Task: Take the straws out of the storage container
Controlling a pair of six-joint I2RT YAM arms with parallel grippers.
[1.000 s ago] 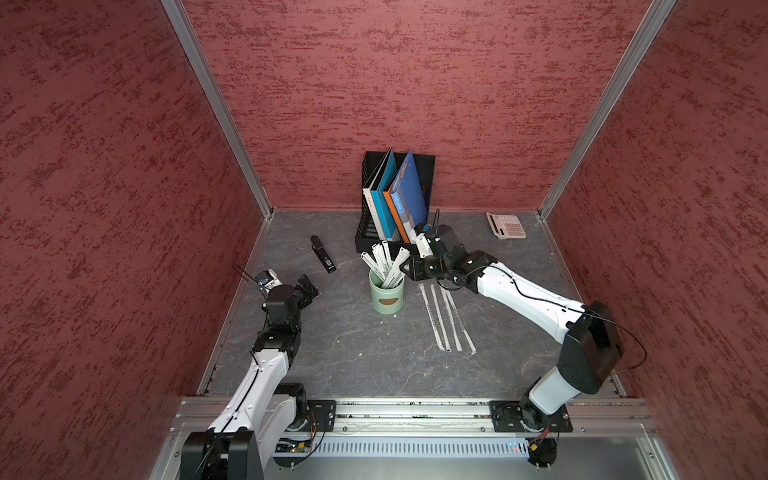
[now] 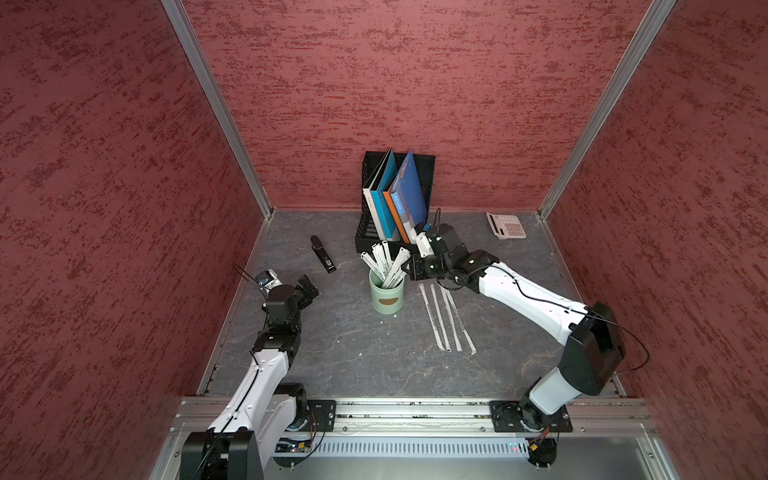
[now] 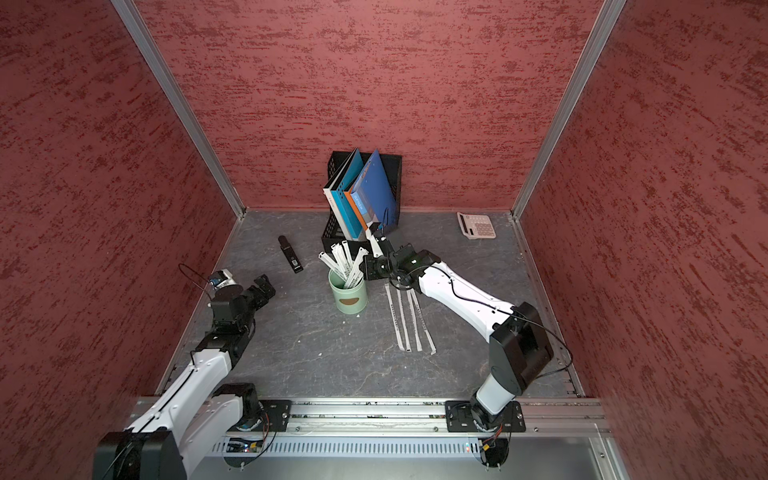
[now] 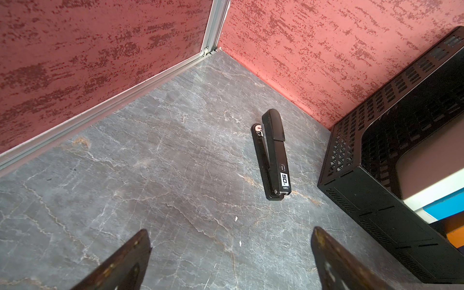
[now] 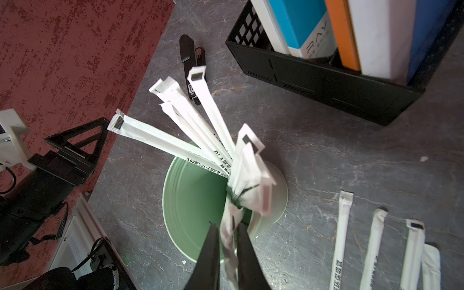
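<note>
A green container [image 2: 386, 299] stands mid-table with several white paper-wrapped straws [image 5: 164, 145] poking out of it. Several more straws [image 5: 342, 232] lie side by side on the table to its right. My right gripper is at the container's right rim, its fingertips partly apart around a white wrapped straw among the bunch; whether it grips it is unclear. My left gripper stands open over the left of the table, with nothing between its fingers.
A black file rack [image 2: 424, 172] with folders stands behind the container. A stapler [image 4: 275, 154] lies back left, a calculator [image 2: 505, 226] back right. The front middle of the table is clear.
The right arm has shifted very slightly around the container's top. The left arm and the straws on the table have not moved.
</note>
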